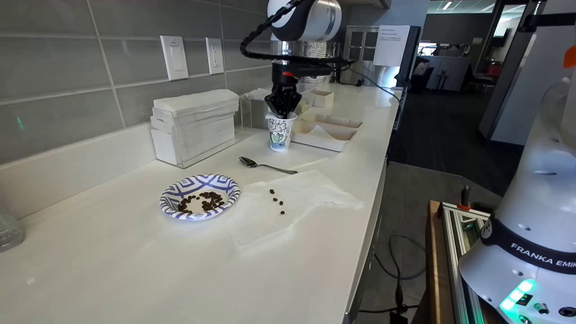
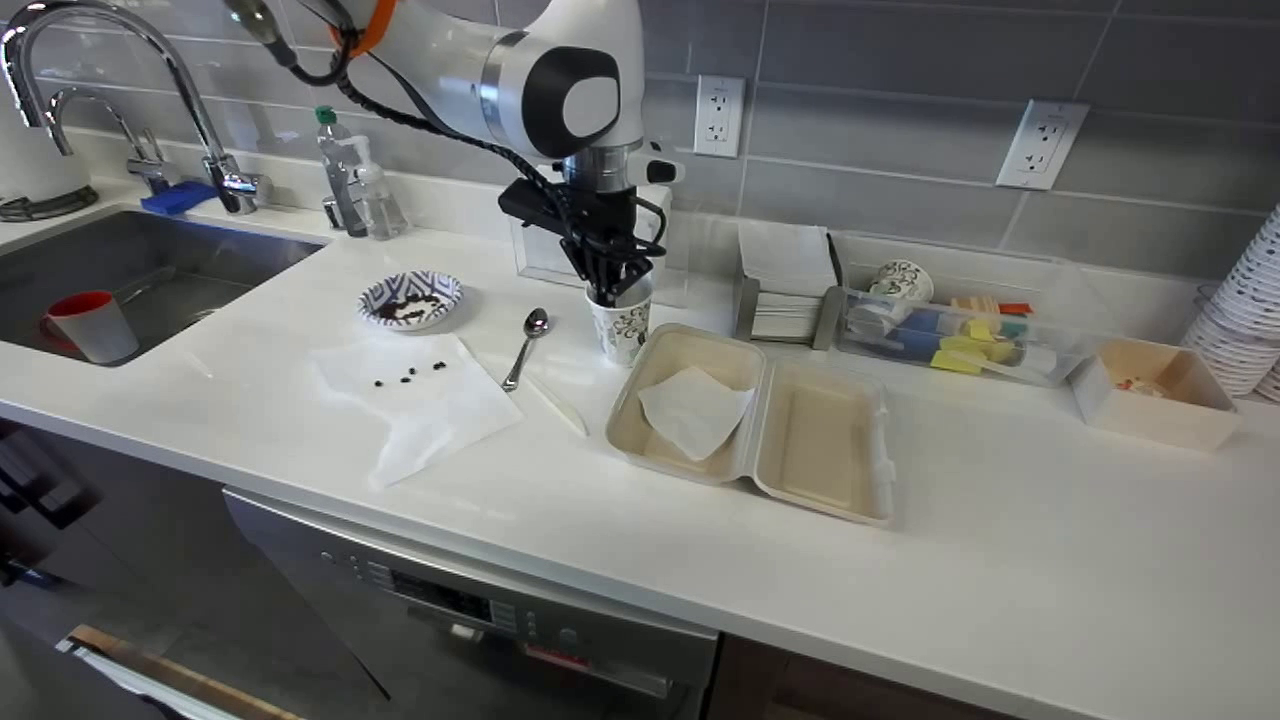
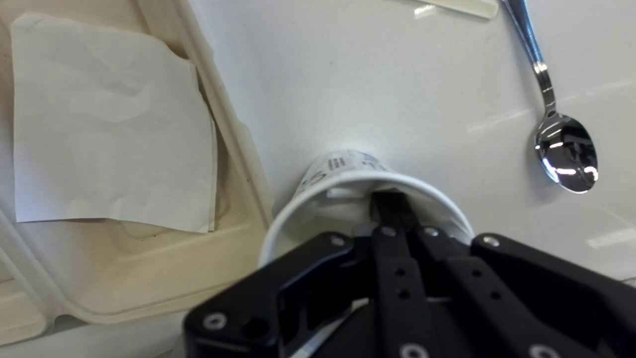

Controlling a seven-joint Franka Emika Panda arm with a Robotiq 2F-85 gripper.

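Observation:
A patterned paper cup (image 1: pixel 280 135) stands upright on the counter. My gripper points down into it, with the fingertips inside the rim. The fingers are shut, and nothing shows between them; the black gripper body hides part of the cup's inside. Something white is partly visible within the cup in the wrist view. A blue-and-white bowl (image 2: pixel 410 300) holds dark beans (image 1: pixel 200 202), and several more beans lie on a flat white napkin (image 2: pixel 422 402). A metal spoon (image 3: pixel 566 149) rests between the napkin and the cup.
Close beside the cup lies an open takeout container (image 2: pixel 819 438) with a paper piece (image 3: pixel 113 122) inside. A napkin holder (image 1: pixel 194 127) stands along the wall. A thin white stick (image 2: pixel 559 407) lies near the spoon. The front counter is clear.

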